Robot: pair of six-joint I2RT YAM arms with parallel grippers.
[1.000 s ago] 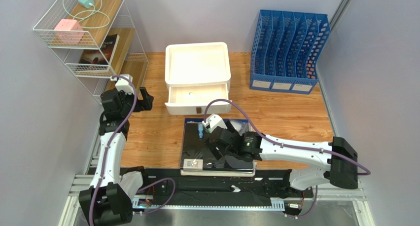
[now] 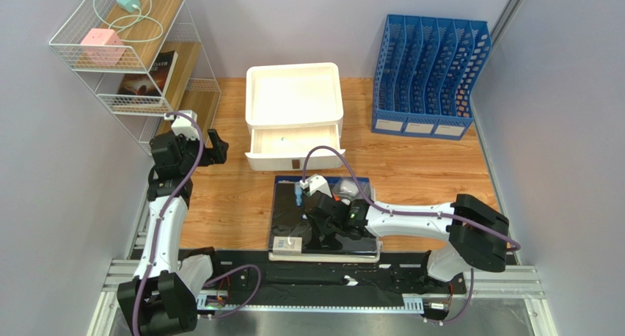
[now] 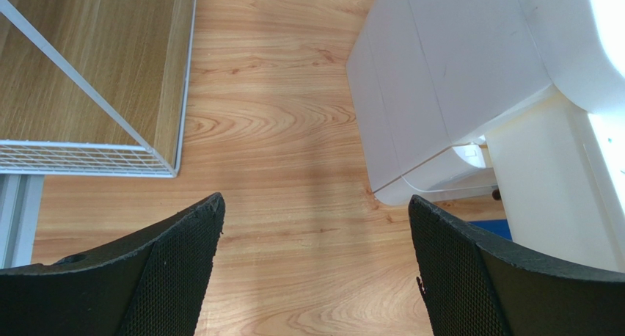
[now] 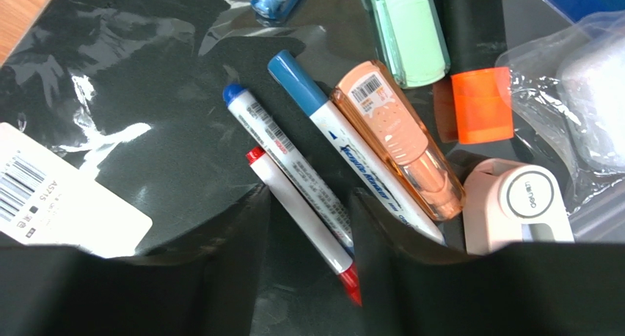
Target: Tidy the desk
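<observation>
On a black plastic-covered folder at the front lie white markers: red-capped, blue-ended and blue-capped. Beside them are a peach highlighter, pink sharpener, green highlighter and orange-capped item. My right gripper hovers low over the red-capped and blue-ended markers, part open, fingers blurred. My left gripper stands open and empty between the wire shelf and the white drawer unit, whose upper drawer is pulled out.
A blue file organizer stands at the back right. The shelf holds a pink block, a charger with cable and a book. Bare wood shows at the right.
The right arm has shifted left over the folder, its forearm and elbow moving leftward. The left arm and the objects on the desk show no visible change.
</observation>
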